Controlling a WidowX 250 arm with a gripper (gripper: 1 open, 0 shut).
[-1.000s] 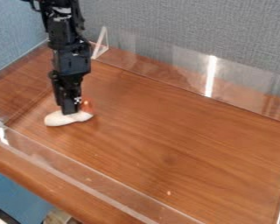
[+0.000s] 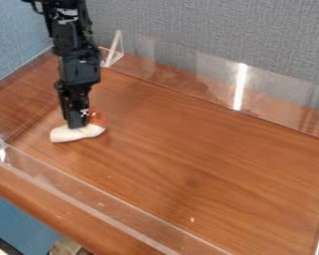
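My black gripper (image 2: 77, 116) hangs down at the left side of the wooden table, its fingertips low at a pale, elongated white object (image 2: 67, 134) lying near the table's left edge. The gripper looks shut on that object. A small red-orange bit (image 2: 96, 119) shows just right of the fingertips, partly hidden by them. What exactly the white object is cannot be made out.
Clear plastic barriers (image 2: 269, 93) line the back and front edges of the table. A white frame-like item (image 2: 116, 43) stands at the back left behind the arm. The middle and right of the tabletop are clear.
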